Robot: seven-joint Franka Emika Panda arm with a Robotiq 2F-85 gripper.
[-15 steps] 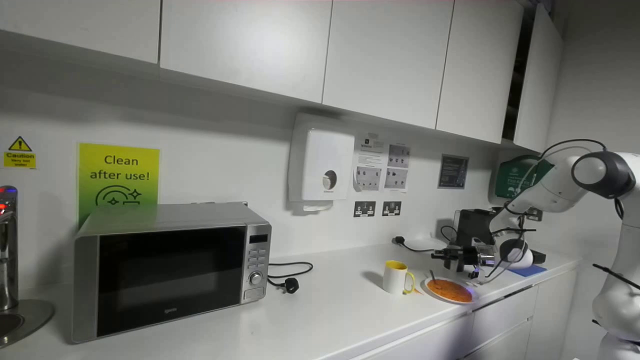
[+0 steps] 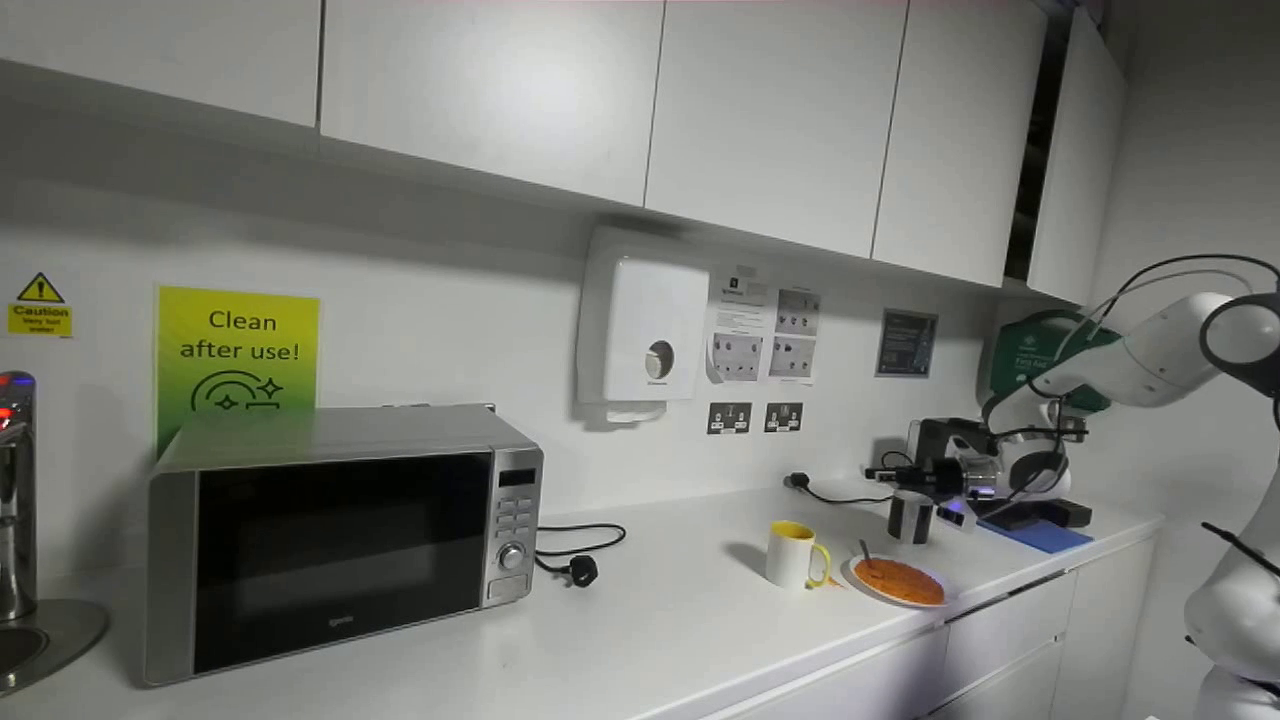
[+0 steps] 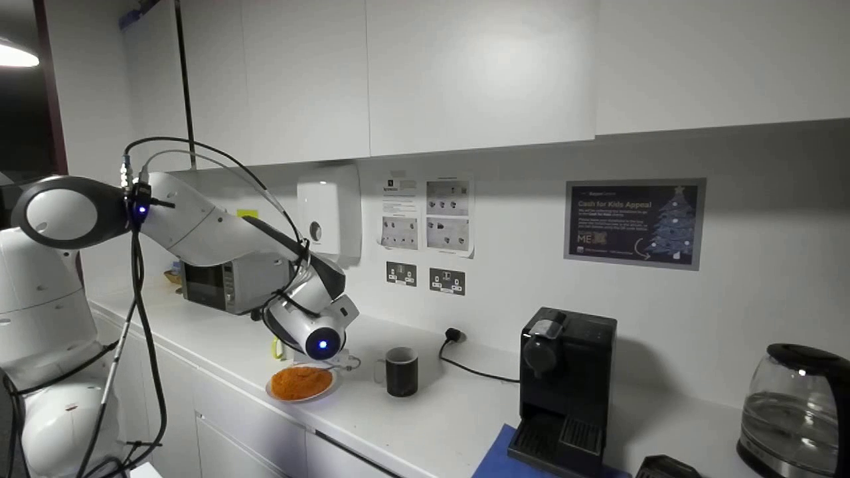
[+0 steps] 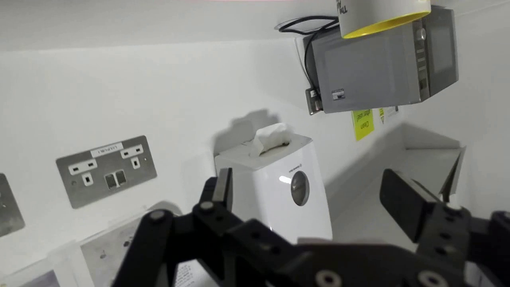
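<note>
My gripper is open, its two dark fingers wide apart with nothing between them. In the first exterior view the gripper (image 2: 873, 475) points left, above the counter near a dark mug (image 2: 909, 517). A white mug (image 2: 789, 554) with a yellow inside and handle stands to the left on the counter. Close to the front edge lies a plate of orange food (image 2: 900, 582), with what looks like a utensil handle rising from it. The second exterior view shows the dark mug (image 3: 402, 371) upright, right of the plate; the arm hides most of the white mug there.
A microwave (image 2: 348, 528) occupies the left counter. Behind the arm sit a black coffee machine (image 3: 567, 382) and a glass kettle (image 3: 785, 414). Loose plugs (image 2: 583, 570) lie near the wall. Bare counter (image 2: 672, 600) separates the microwave from the mugs.
The gripper has risen and drawn back toward the wall, away from the plate. The dark mug, previously hidden behind the arm, now shows. The white mug and plate have not moved.
</note>
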